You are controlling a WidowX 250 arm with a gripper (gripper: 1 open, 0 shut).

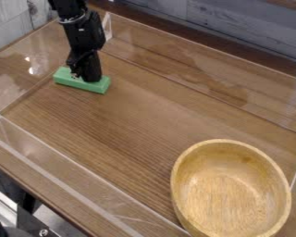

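Observation:
A green rectangular block (92, 85) lies on the wooden table at the upper left. My black gripper (81, 72) is lowered over it from the top, its fingers at the block's upper side. The frame is too coarse to tell whether they touch or hold it.
A round yellow bowl (229, 190) sits at the lower right. The middle and upper right of the wooden table (163, 106) are clear. The table's edge runs along the left and the back.

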